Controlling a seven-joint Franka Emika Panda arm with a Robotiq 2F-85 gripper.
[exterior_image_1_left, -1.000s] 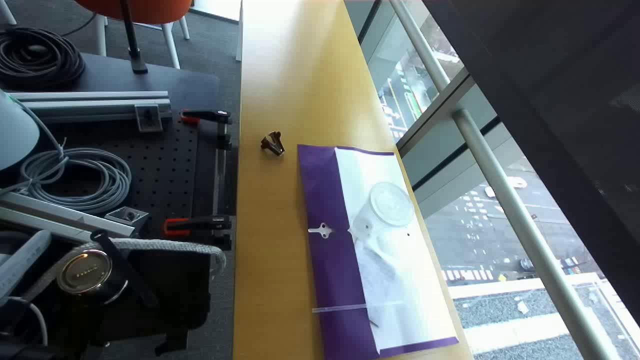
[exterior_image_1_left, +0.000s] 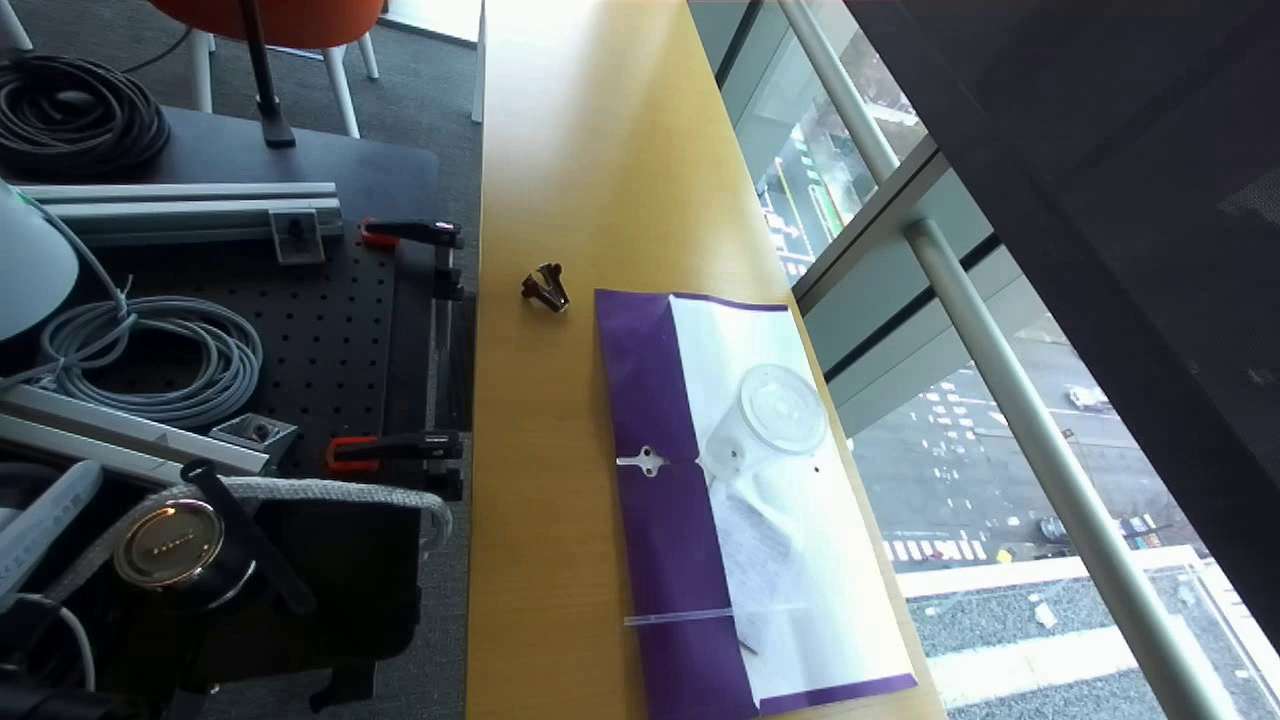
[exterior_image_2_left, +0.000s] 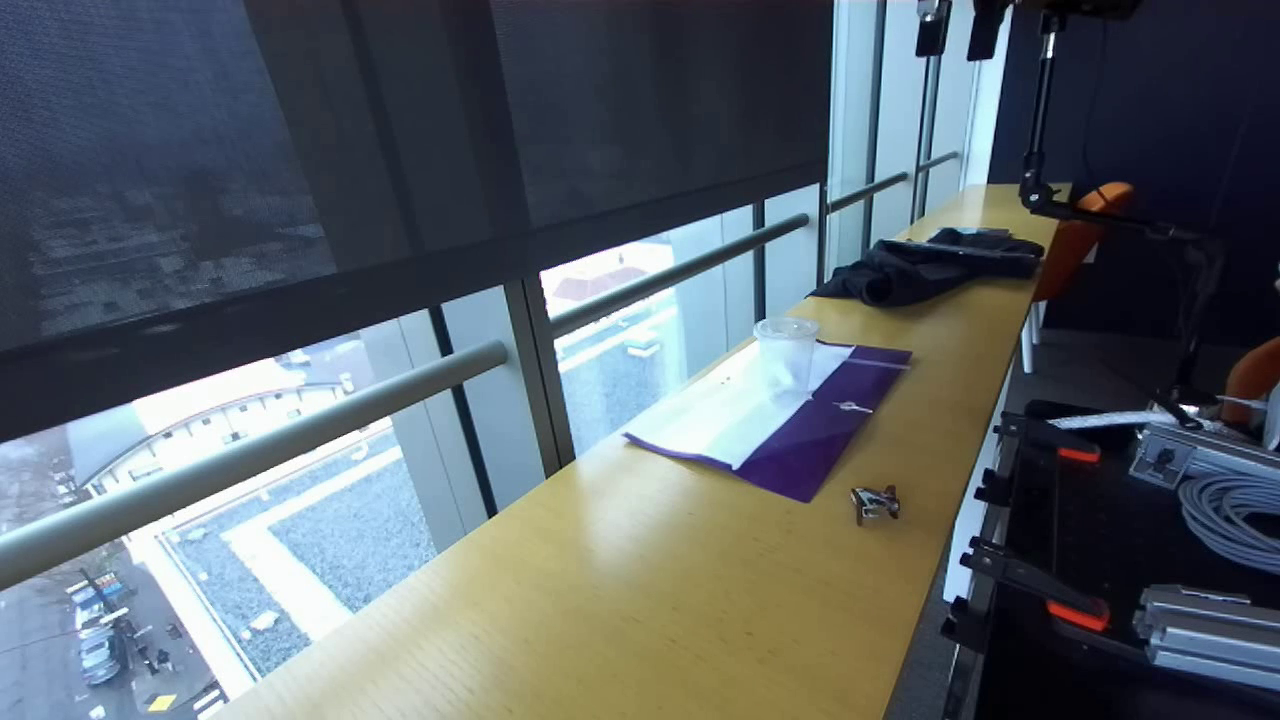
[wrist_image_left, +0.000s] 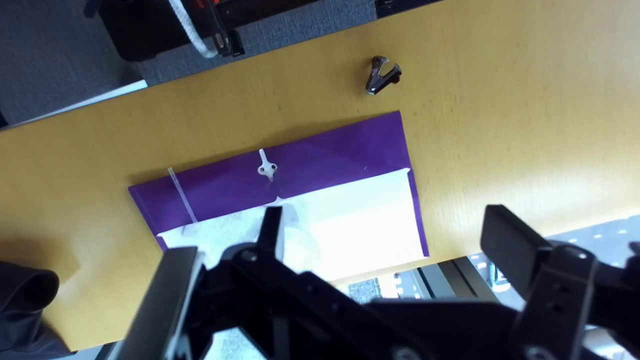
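Open and empty, my gripper hangs above the wooden counter; its fingertips also show high at the top of the second exterior view. Below lies a flat purple and white folder (exterior_image_1_left: 662, 528). A clear plastic cup (exterior_image_2_left: 786, 350) with a lid stands upright on the folder's white part, faint and partly hidden by the gripper in the wrist view. A brown staple remover (wrist_image_left: 378, 79) sits on bare wood beside the folder. On the purple band rest a small silver-white flat piece (wrist_image_left: 267, 168) and a thin clear strip (wrist_image_left: 182, 195).
Dark cloth (exterior_image_2_left: 918, 270) lies farther along the counter (exterior_image_2_left: 672, 600). A window rail (exterior_image_1_left: 1020, 372) borders one side; a dark bench with clamps (exterior_image_1_left: 408, 446), cables and metal profiles borders the other. The counter beyond the staple remover is otherwise clear.
On the counter nothing has visibly moved; only a vehicle on the street outside has shifted.
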